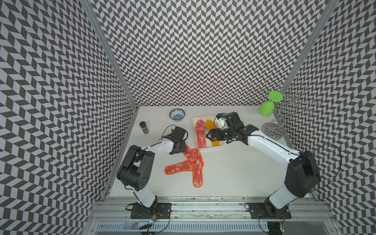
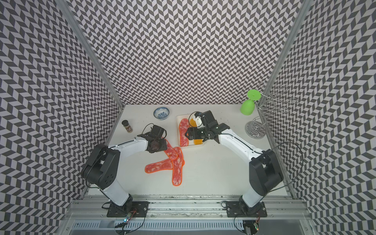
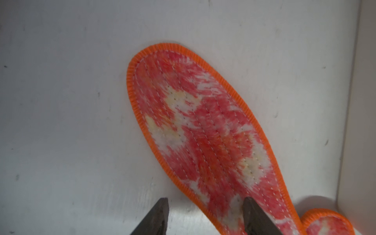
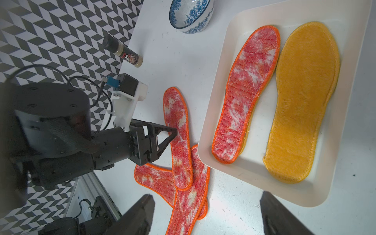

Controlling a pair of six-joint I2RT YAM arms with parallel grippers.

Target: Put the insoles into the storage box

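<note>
Several red-and-white insoles with orange edging lie crossed on the table; the topmost one (image 4: 181, 158) slants away at the far left. Over this insole my left gripper is low, its fingers parted to either side of the insole's near edge, none of it visibly pinched. The white storage box (image 4: 340, 156) holds one patterned insole (image 4: 246, 94) and one yellow insole (image 4: 301, 101), side by side, with a bit of yellow showing under the patterned one. My right gripper hangs open and empty above the box's area.
Beyond the insoles stand a blue-and-white bowl (image 1: 177, 114) and a spice jar (image 1: 144, 127). A green cup (image 1: 266, 108) hangs on a metal rack at the right. The front right of the table is bare.
</note>
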